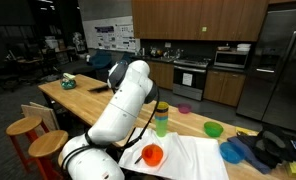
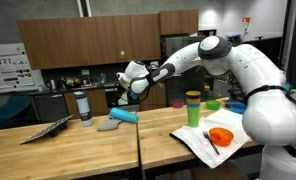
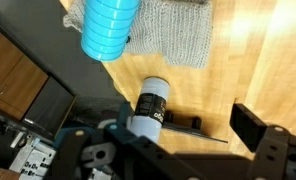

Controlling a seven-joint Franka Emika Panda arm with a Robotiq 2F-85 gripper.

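My gripper is open, its two dark fingers apart with no object held between them. In the wrist view a white canister with a black band (image 3: pixel 151 105) lies beyond the left finger, partly covered by it. A ribbed blue cylinder (image 3: pixel 110 25) is at the upper left, beside a grey cloth (image 3: pixel 173 35). The second exterior view has the gripper (image 2: pixel 124 82) raised over the far part of the table, above the blue cylinder (image 2: pixel 125 116); the canister (image 2: pixel 83 103) stands upright to the left.
A green-and-yellow cup stack (image 2: pixel 193 108) and an orange bowl (image 2: pixel 221 136) sit near the arm's base, the bowl on a white cloth (image 1: pixel 193 155). A green bowl (image 1: pixel 213 129) and blue bowl (image 1: pixel 231 152) are farther right. A dark flat object (image 2: pixel 53 127) lies left of the canister; bare wood fills the front.
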